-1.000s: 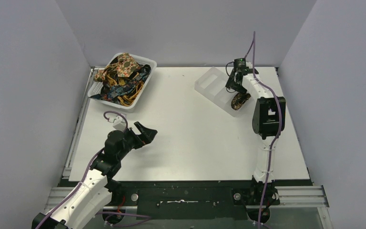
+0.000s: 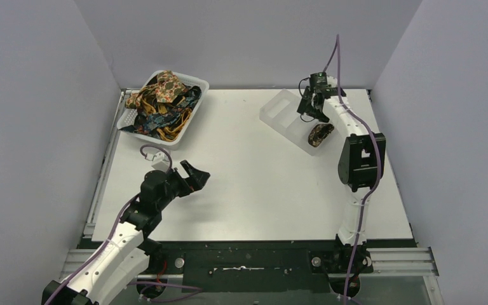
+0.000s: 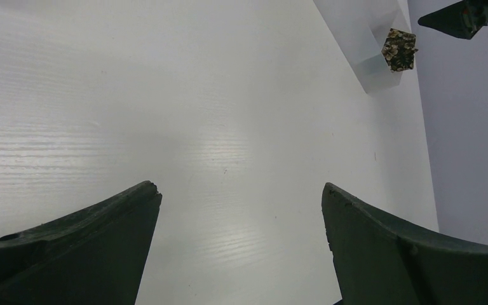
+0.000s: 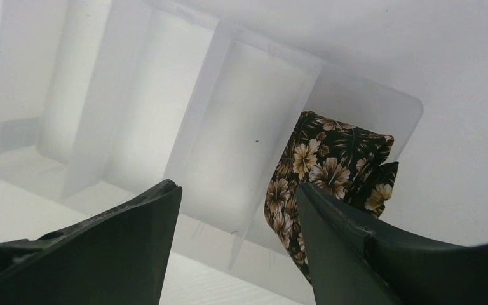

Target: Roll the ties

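Note:
A rolled black tie with tan flowers (image 4: 330, 159) sits in the end compartment of the clear divided box (image 2: 278, 121). Over that box is my right gripper, its fingers apart with nothing held between them; one finger (image 4: 343, 248) covers part of the tie in the right wrist view. The other compartments that show there are empty. My left gripper stands open above bare table at the left. Several unrolled ties (image 2: 165, 105) lie heaped in a white basket (image 2: 201, 82) at the back left.
Between basket and box the white table (image 2: 248, 178) is clear. Grey walls (image 2: 241, 44) close off the back and both sides. The right arm reaches along the table's right side, its purple cable (image 2: 375, 149) looping above.
Over the last second my right gripper has drawn slightly away from the tie, which is still in the box. The left arm stays where it was.

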